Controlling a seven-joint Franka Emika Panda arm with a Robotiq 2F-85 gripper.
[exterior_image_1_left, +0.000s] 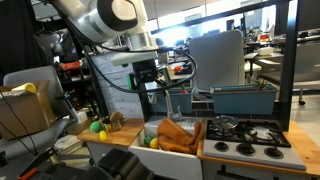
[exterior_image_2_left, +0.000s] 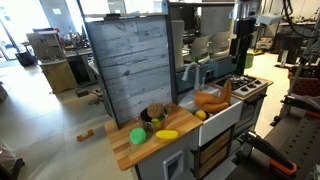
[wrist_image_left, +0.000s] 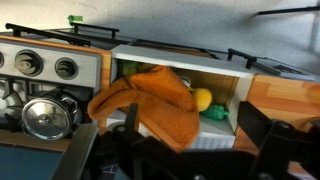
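An orange cloth (wrist_image_left: 158, 105) lies bunched in the white sink (wrist_image_left: 232, 75), draped over its edge toward the stove side. Beside it in the sink are a yellow object (wrist_image_left: 203, 98) and a green object (wrist_image_left: 215, 112). My gripper (exterior_image_1_left: 157, 94) hangs above the sink in exterior view 1, pointing down. At the bottom of the wrist view its dark fingers stand wide apart, open, with the cloth visible below and between them. Part of the sink's near side is hidden behind the gripper in the wrist view.
A stove (exterior_image_1_left: 252, 140) with a lidded pot (wrist_image_left: 48, 115) adjoins the sink. On the wooden counter (exterior_image_2_left: 142, 152) across from it are a bowl (exterior_image_2_left: 154, 115), a yellow item (exterior_image_2_left: 167, 134) and a green item (exterior_image_2_left: 138, 135). A tall faucet (exterior_image_1_left: 167, 98) rises behind the sink.
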